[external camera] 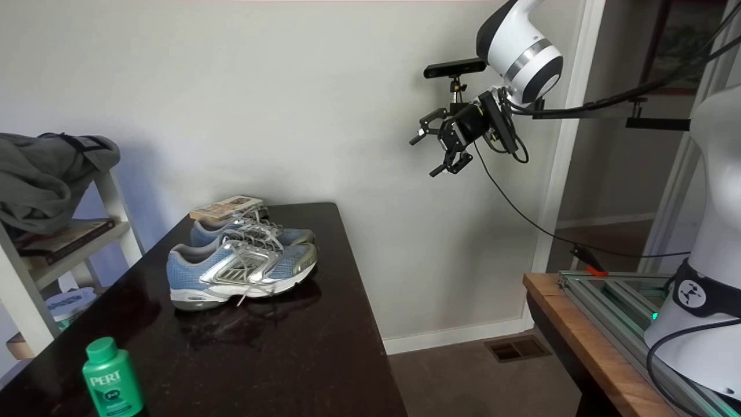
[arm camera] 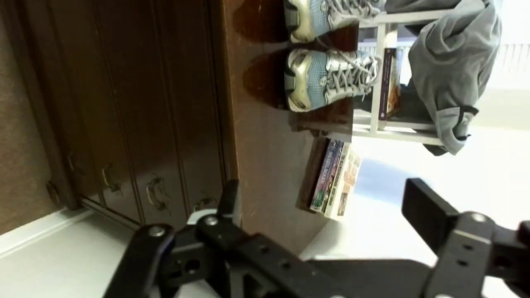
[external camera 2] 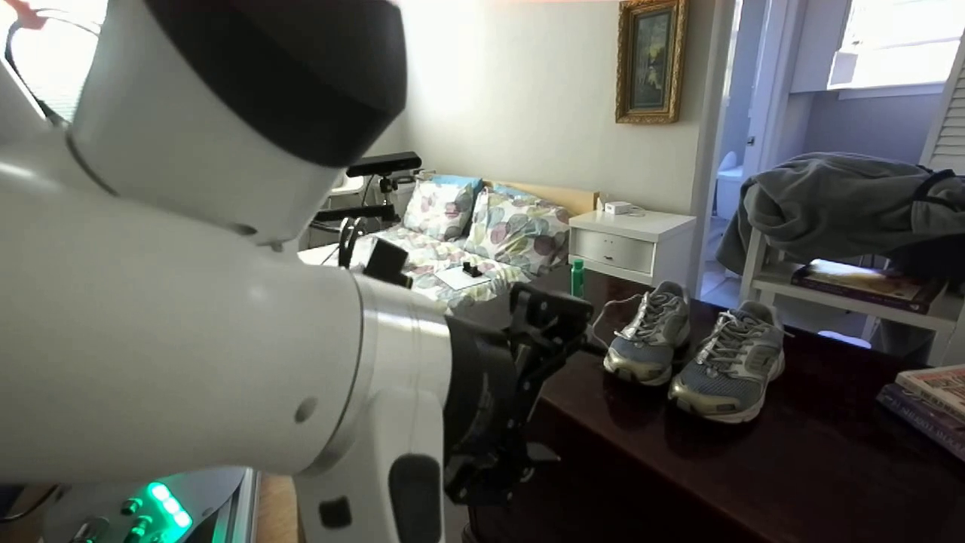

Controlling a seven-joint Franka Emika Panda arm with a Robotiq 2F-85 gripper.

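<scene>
My gripper (external camera: pixel 421 155) hangs in the air to the right of the dark dresser and well above its top, in exterior view 1. Its fingers are spread wide in the wrist view, one finger (arm camera: pixel 229 201) at the left and the other (arm camera: pixel 427 213) at the right; the gripper is open and empty. On the dresser stands a pair of blue and silver running shoes, the nearer shoe (external camera: pixel 243 271) beside the farther shoe (external camera: pixel 295 236), laces loose. A green Pert bottle (external camera: pixel 113 381) stands upright at the near left of the dresser.
Stacked books (arm camera: pixel 333 179) lie at the dresser's wall end. A white shelf (external camera: pixel 118 198) holding a grey cloth (external camera: pixel 55 174) stands beyond the dresser (external camera: pixel 333 347). Much of the dresser top in front of the shoes is bare. A cable (external camera: pixel 517 205) hangs near the gripper.
</scene>
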